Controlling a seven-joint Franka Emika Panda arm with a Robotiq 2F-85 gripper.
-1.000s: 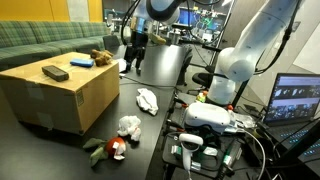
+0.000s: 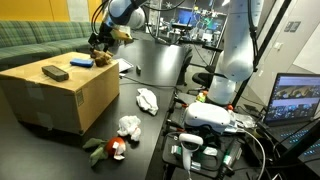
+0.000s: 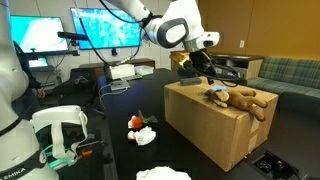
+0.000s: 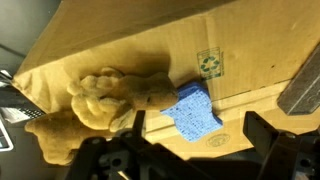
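My gripper stands open over the top of a cardboard box, with nothing held between its fingers. A blue sponge lies on the box below, within the gap between the fingers in the wrist view. Beside it, partly behind the left finger, lies a brown plush toy. A dark grey block rests on the box past the right finger. In exterior view 2, the plush toy sits near the box's edge next to the sponge.
On the dark surface before the box lie a red and green toy, a white plush item and a white cloth. A laptop stands at the right. Much of the dark surface is clear.
The arm has swung left in exterior view 1, from beside the box to above its top. The objects on the box look unmoved.
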